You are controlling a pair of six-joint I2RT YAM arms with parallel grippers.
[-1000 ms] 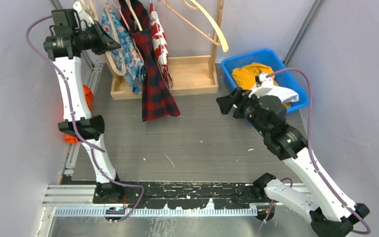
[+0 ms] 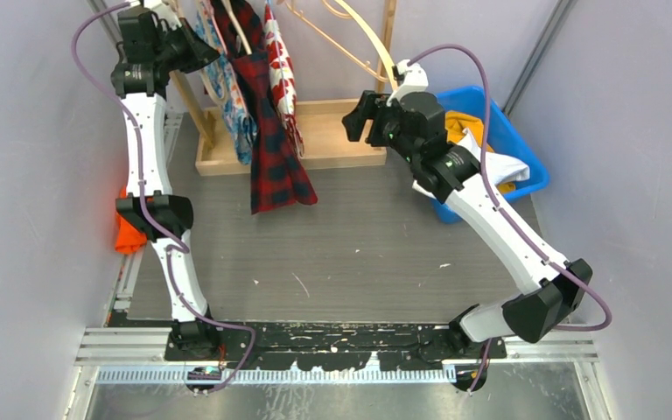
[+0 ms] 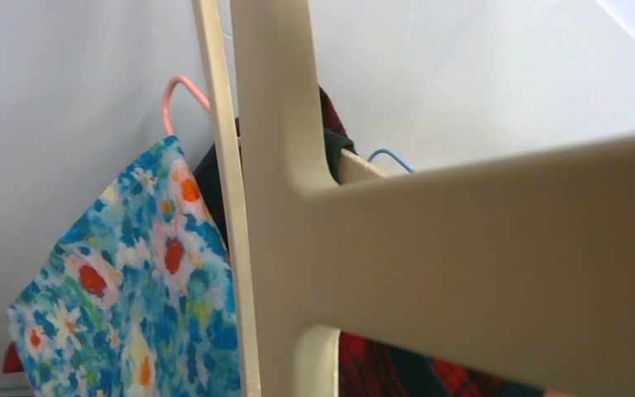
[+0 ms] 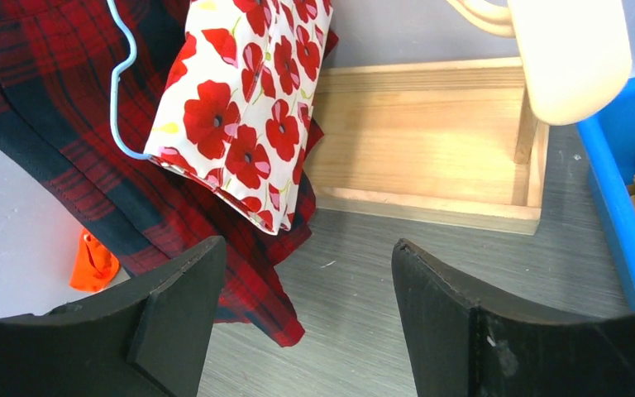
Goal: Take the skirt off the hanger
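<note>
A red-and-navy plaid garment (image 2: 276, 166) hangs between a blue floral cloth (image 2: 232, 96) and a white cloth with red flowers (image 2: 280, 66), on the rack. My left gripper (image 2: 197, 54) is up at the rack's top left; in the left wrist view a close-up cream hanger (image 3: 274, 99) fills much of the picture, and the fingers do not show clearly. My right gripper (image 2: 359, 122) stands open right of the garments, nothing between its fingers. A pale blue hanger (image 4: 121, 107) shows by the red-flowered cloth in the right wrist view.
The wooden rack base (image 2: 341, 157) stands at the back. A blue bin (image 2: 525, 166) with yellow and white cloth is at the right. An orange cloth (image 2: 127, 236) lies at the left wall. The middle floor is clear.
My right gripper has moved up and left toward the rack. My left gripper moved toward the back and slightly right.
</note>
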